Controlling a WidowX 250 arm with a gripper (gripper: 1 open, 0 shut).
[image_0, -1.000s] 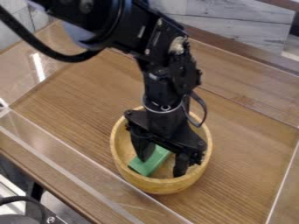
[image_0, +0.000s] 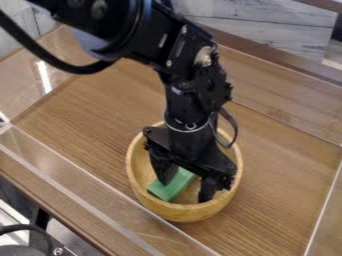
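Observation:
A round tan bowl (image_0: 190, 210) sits on the wooden surface in the lower middle of the camera view, holding a green block (image_0: 170, 185). My black gripper (image_0: 187, 175) reaches down from the top left into the bowl, its fingers spread open on either side over and around the block. The dark gripper body hides part of the bowl and block.
The wooden surface (image_0: 74, 120) is clear to the left and right of the bowl. A pale marble-like panel (image_0: 274, 25) runs along the back. Dark cables lie at the lower left edge.

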